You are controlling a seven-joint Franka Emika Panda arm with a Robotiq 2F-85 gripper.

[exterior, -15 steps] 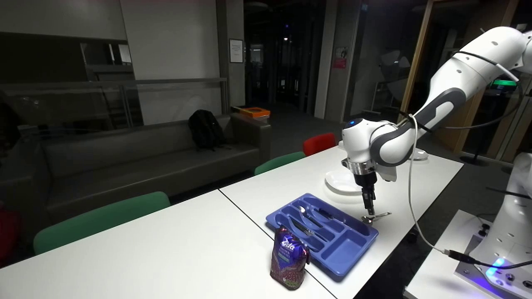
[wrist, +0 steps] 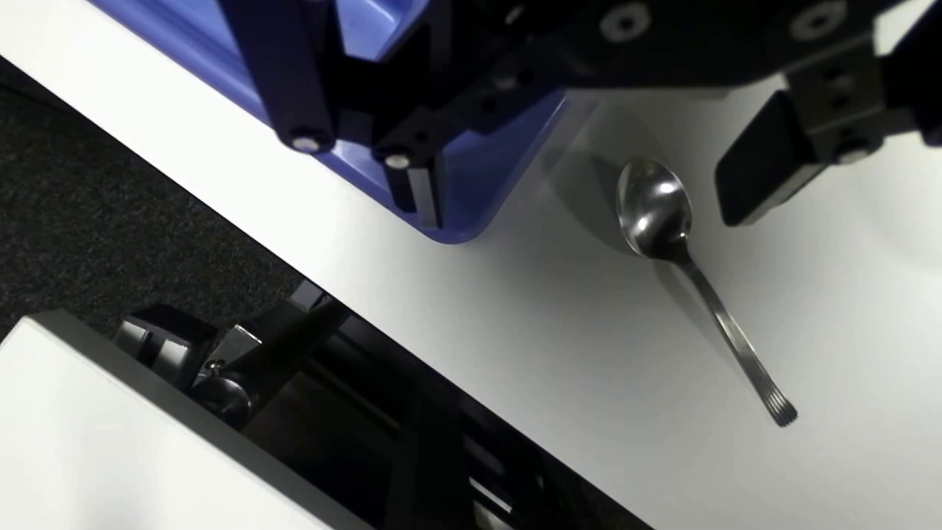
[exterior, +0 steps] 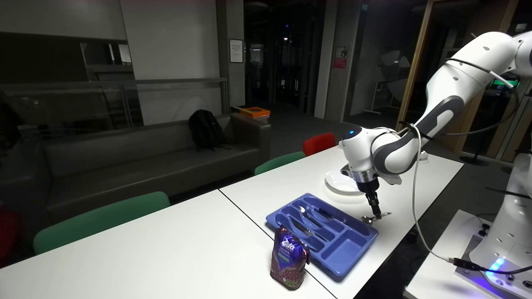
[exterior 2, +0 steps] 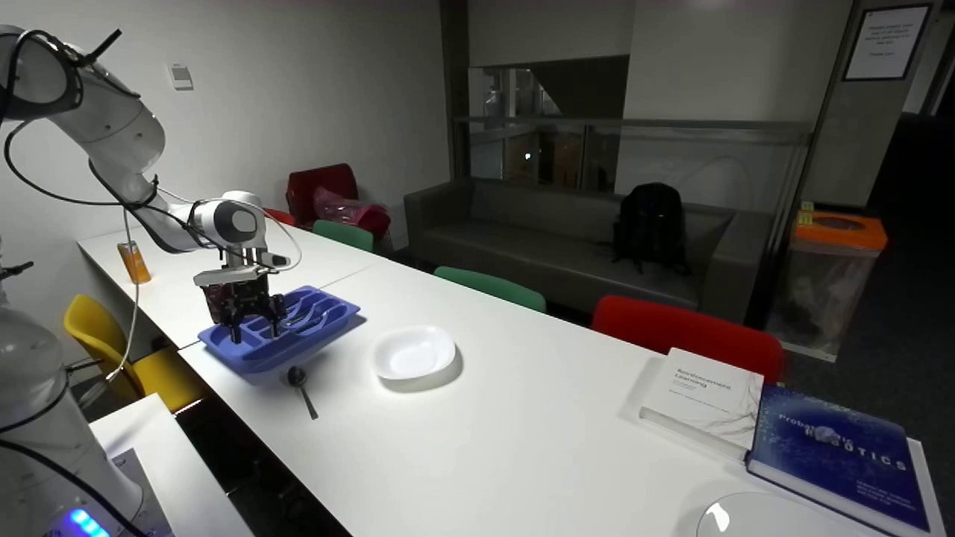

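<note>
A metal spoon (wrist: 655, 210) lies on the white table just outside a corner of the blue cutlery tray (exterior: 349, 249). In the wrist view its bowl sits between my widely spread fingers, closer to the right one (wrist: 764, 168), and its handle runs toward the lower right. My gripper is open and holds nothing. The left finger (wrist: 428, 194) hangs over the tray's corner. From exterior view 1, the gripper (exterior: 377, 215) appears low beside the spoon (exterior: 385, 214), covering part of it. In exterior view 2 the spoon (exterior 2: 298, 377) shows whole.
Several pieces of cutlery fill the tray's narrow compartments; its wide compartment looks empty. A purple packet (exterior: 289, 259) stands against the tray's far side from the arm. A white dish (exterior 2: 414, 353) rests nearby. The table edge is close to the spoon.
My gripper has come down and shifted slightly to the right in exterior view 1, closer to the spoon. The spoon, tray and packet look unmoved.
</note>
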